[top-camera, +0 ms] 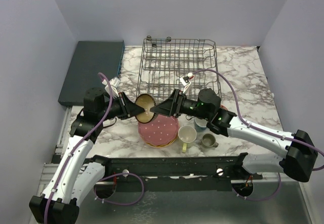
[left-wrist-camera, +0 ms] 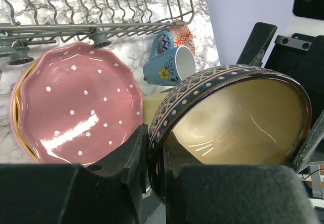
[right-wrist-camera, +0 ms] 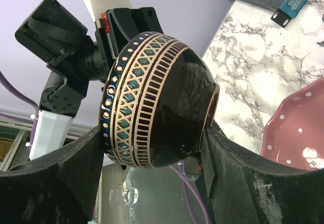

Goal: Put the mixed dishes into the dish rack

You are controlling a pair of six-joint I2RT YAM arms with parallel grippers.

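Held in the air between both arms is a patterned bowl [top-camera: 145, 107], dark outside with a cream interior, turned on its side. My left gripper is shut on its rim. From the other side my right gripper is also shut on this bowl, whose banded outer wall fills the space between its fingers. The wire dish rack [top-camera: 177, 64] stands behind and looks empty. Below the bowl lies a pink dotted plate [top-camera: 159, 131] with a yellow-edged one under it. A pale cup [top-camera: 187, 133], a blue mug [left-wrist-camera: 169, 68], a grey cup [top-camera: 208, 141] and an orange patterned mug [left-wrist-camera: 182, 38] stand to the right.
A dark flat panel [top-camera: 91, 72] lies at the back left. Grey walls enclose the sides and back. Bare marble counter [top-camera: 243, 77] shows right of the rack, and more lies free left of the plates.
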